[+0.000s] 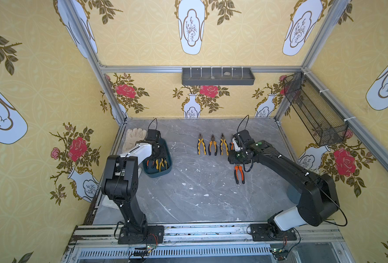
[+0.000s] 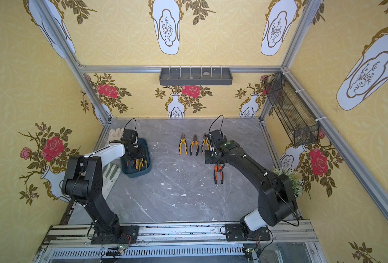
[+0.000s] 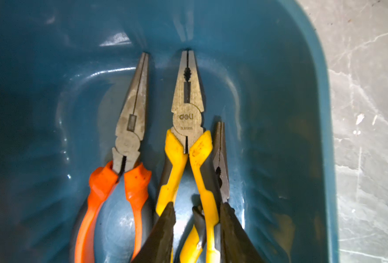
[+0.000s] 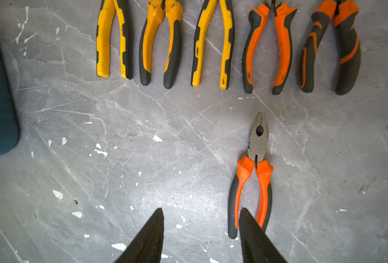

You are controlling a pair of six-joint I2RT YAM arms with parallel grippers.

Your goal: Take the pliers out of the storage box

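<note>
The teal storage box point(image 1: 162, 171) is on the left of the table, with my left gripper low over it, part open around the handles of yellow-handled pliers point(image 3: 187, 118); contact is unclear. Orange-handled pliers point(image 3: 128, 144) lie beside them, and more pliers point(image 3: 220, 157) lie partly hidden. My right gripper is open above the table, empty, just left of the handles of a loose orange pair point(image 4: 258, 140). Behind that pair, a row of several yellow and orange pliers point(image 4: 211, 43) lies on the table.
Pale gloves point(image 1: 133, 133) lie left of the box. A mesh basket point(image 1: 316, 109) hangs on the right wall and a grey rack point(image 1: 218, 81) on the back wall. The table point(image 1: 198, 192) is clear at the front middle.
</note>
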